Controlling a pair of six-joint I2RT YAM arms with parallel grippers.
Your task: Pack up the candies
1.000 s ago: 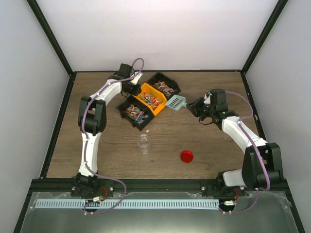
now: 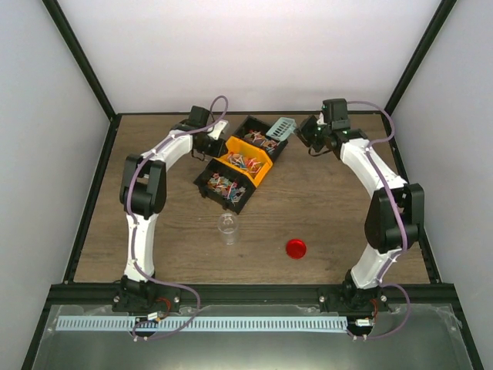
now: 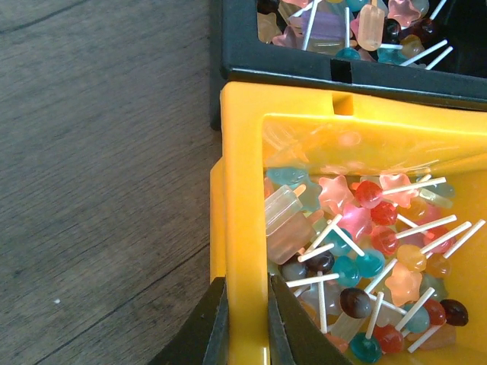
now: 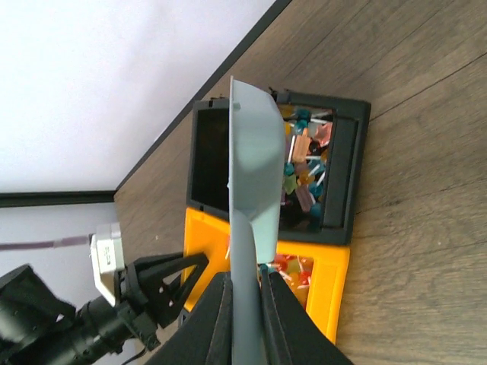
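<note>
Three joined bins hold candies: a black bin (image 2: pixel 245 123) at the back, a yellow bin (image 2: pixel 263 175) in the middle and a black bin (image 2: pixel 229 205) in front. My left gripper is shut on the yellow bin's wall, with candies (image 3: pixel 365 251) lying inside. A pale slotted scoop (image 2: pixel 282 128) is pinched in my right gripper, its blade at the back black bin's right edge in the top view. Seen from the right wrist, the scoop hides part of the bins; no candy shows on it. A clear jar (image 2: pixel 229 228) stands in front of the bins.
A red lid (image 2: pixel 296 248) lies right of the jar. The table's right half (image 2: pixel 331 200) is clear. In the right wrist view my left gripper is close beside the yellow bin.
My right arm has moved toward the back with the scoop, from beside the yellow bin to the back black bin. The bins shifted slightly right earlier, left gripper still on them.
</note>
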